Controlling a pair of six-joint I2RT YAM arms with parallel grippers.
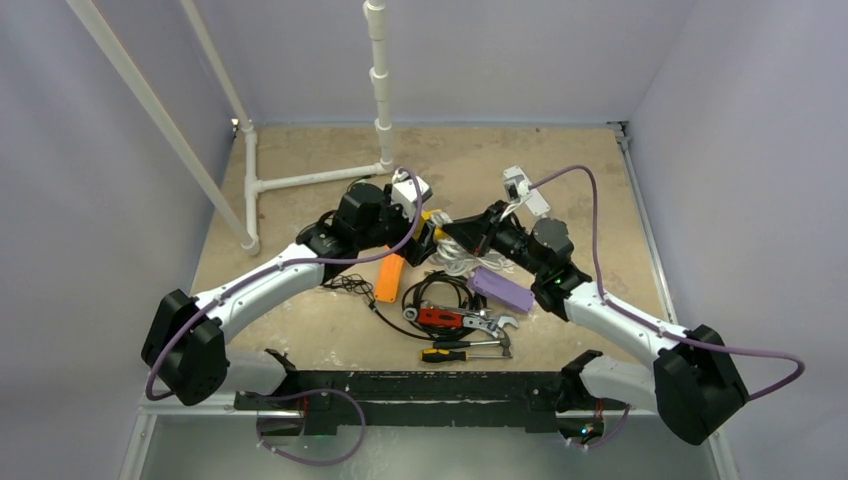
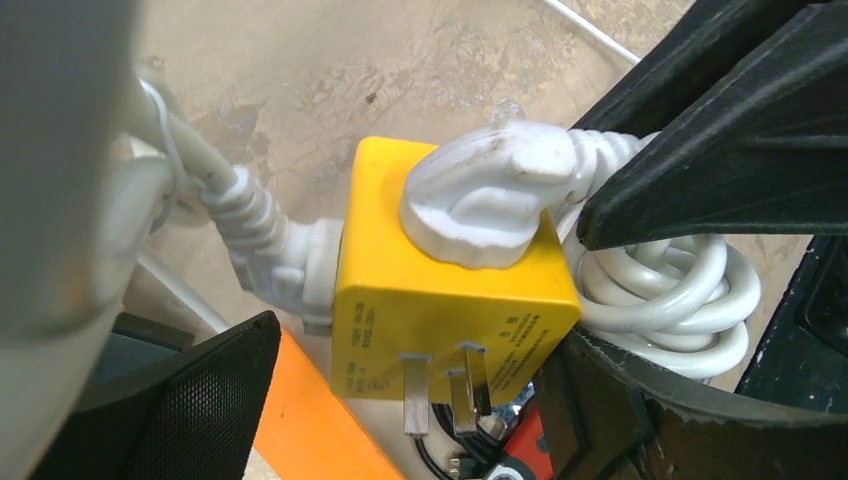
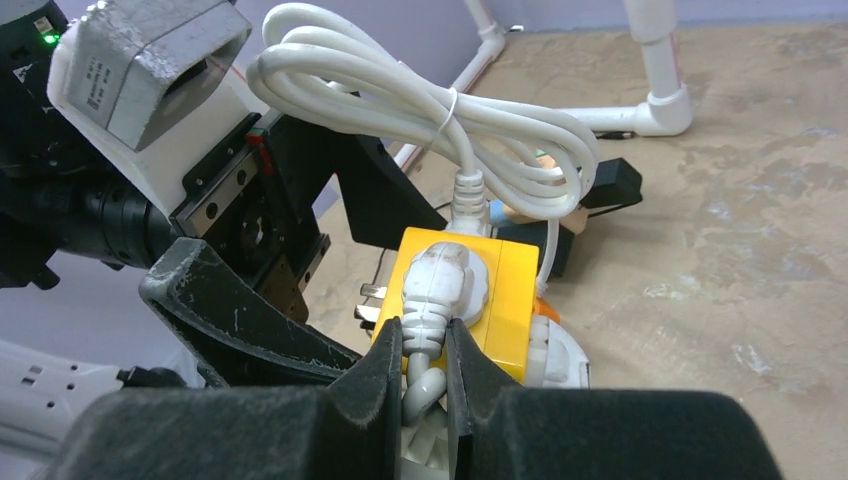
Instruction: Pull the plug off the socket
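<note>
The yellow cube socket (image 2: 455, 320) hangs clear of the table, its metal prongs facing down in the left wrist view. A white plug (image 2: 490, 195) sits in one face and another white plug (image 2: 285, 260) in a neighbouring face. My left gripper is open, with a finger on either side of the cube; contact cannot be told. In the right wrist view, my right gripper has its fingers closed around the ribbed neck of the first plug (image 3: 437, 280), which is still seated in the yellow cube (image 3: 510, 290).
A coiled white cable (image 3: 400, 100) hangs from the second plug. Below lie an orange block (image 1: 389, 277), a purple block (image 1: 501, 290), a black cable coil (image 1: 415, 292) and several tools. Bare table shows toward the back right.
</note>
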